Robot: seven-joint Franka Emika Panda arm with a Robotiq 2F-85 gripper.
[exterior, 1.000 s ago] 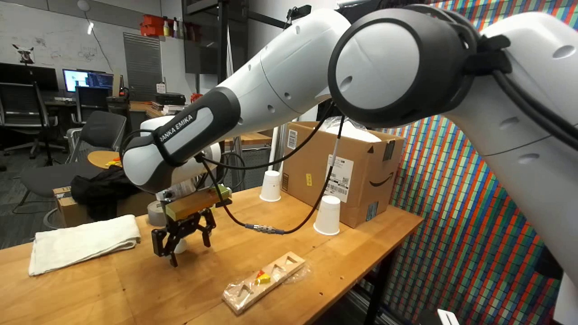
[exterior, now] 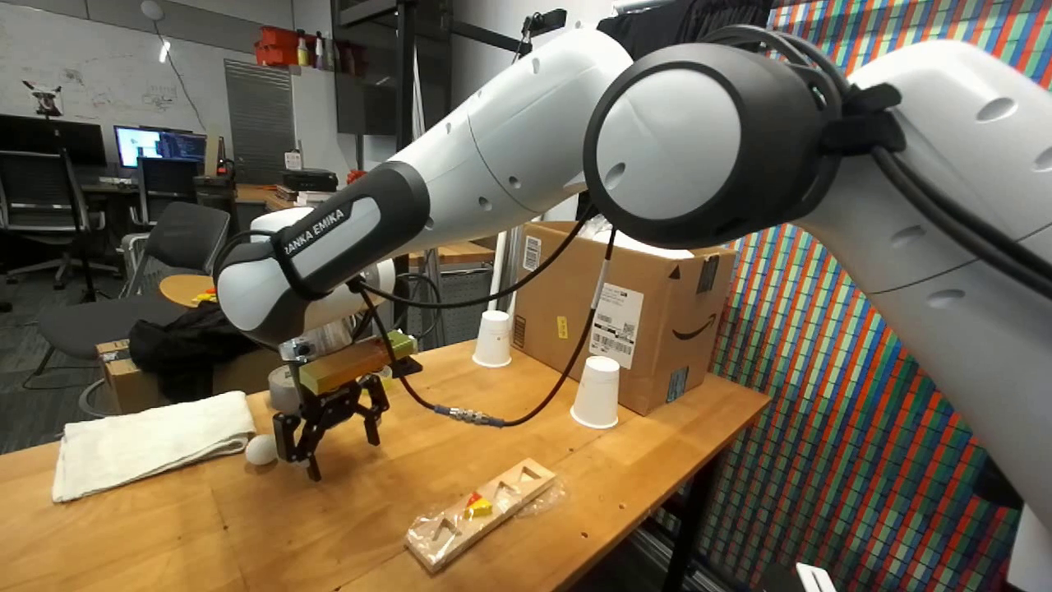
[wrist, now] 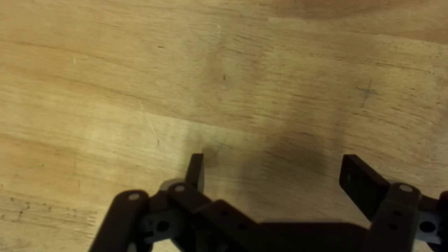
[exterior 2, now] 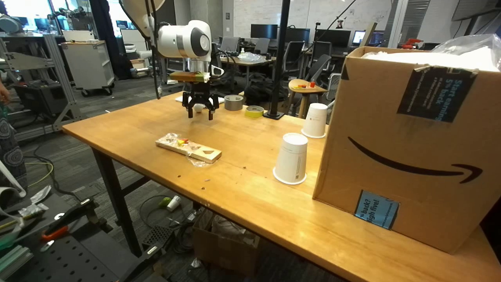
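Note:
My gripper stands open above the bare wooden table, with only tabletop showing between its fingers in the wrist view. A small white ball (exterior: 261,450) rests on the table beside the folded white towel (exterior: 153,444), just left of my gripper (exterior: 340,454) in exterior view 1. From the other side, the ball (exterior 2: 199,108) shows behind my gripper (exterior 2: 200,117), near the fingers. The ball is out of sight in the wrist view.
A wooden puzzle board (exterior: 480,513) in clear wrap lies near the front edge. Two upturned white cups (exterior 2: 291,159) stand beside a large cardboard box (exterior 2: 408,141). Grey tape (exterior 2: 233,102) and yellow tape (exterior 2: 254,111) sit along the far side. Mid-table is mostly clear.
The white ball has moved left in exterior view 1, from behind the gripper's fingers to beside the towel. My gripper has shifted slightly left and remains open.

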